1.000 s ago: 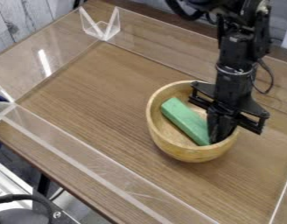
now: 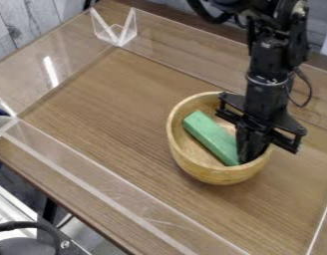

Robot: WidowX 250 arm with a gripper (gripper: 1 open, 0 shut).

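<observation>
A round wooden bowl (image 2: 206, 169) sits on the wooden table at the right of centre. Inside it lies a green block (image 2: 210, 137), tilted lengthwise. The black arm comes down from the top right, and its gripper (image 2: 251, 147) is low over the bowl's right side, at the block's right end. The fingers are dark and overlap each other, so whether anything is between them is hard to see.
The table (image 2: 100, 100) is clear on the left and in front of the bowl. A clear plastic V-shaped piece (image 2: 116, 32) is at the back left. Dark cables and hardware (image 2: 27, 237) sit at the bottom left edge.
</observation>
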